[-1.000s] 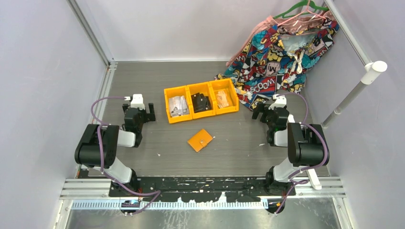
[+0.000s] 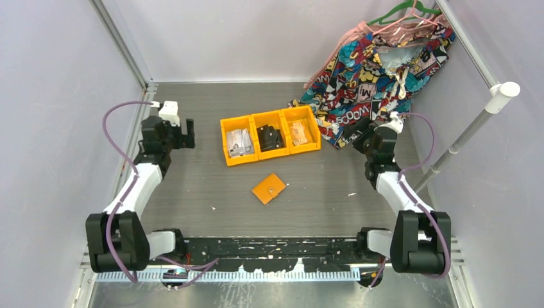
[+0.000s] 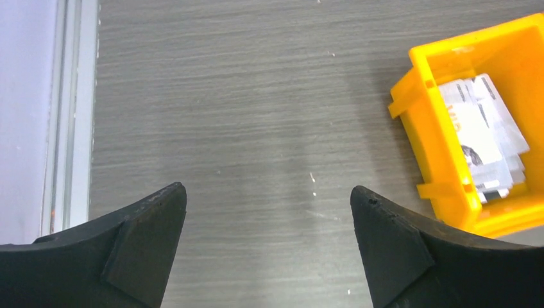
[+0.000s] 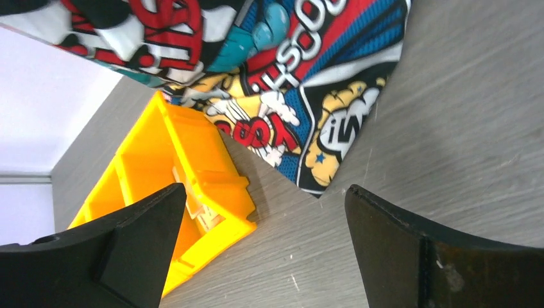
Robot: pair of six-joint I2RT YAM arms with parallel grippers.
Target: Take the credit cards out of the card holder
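Observation:
An orange card holder point(image 2: 267, 190), fastened with a small round snap, lies closed on the table in front of the yellow bins. No cards show from it; its inside is hidden. At the table's left side my left gripper point(image 2: 190, 134) stands open and empty, well away from the holder. In the left wrist view, bare table lies between the left gripper's fingers point(image 3: 147, 237). My right gripper point(image 2: 355, 135), also open, hangs beside the patterned clothing at the right. Nothing is held between the right gripper's fingers point(image 4: 391, 244).
Yellow bins point(image 2: 271, 155) in a row of three stand behind the holder, with pale packets point(image 2: 240, 142), black items point(image 2: 270, 137) and beige items point(image 2: 299, 133) in them. Patterned clothing point(image 2: 359, 86) hangs at the back right, down to the table. Table room around the holder is free.
Both arms have stretched forward toward the back; the left gripper also shifted left, and the right gripper went slightly right, up to the clothing. Holder and bins stayed put.

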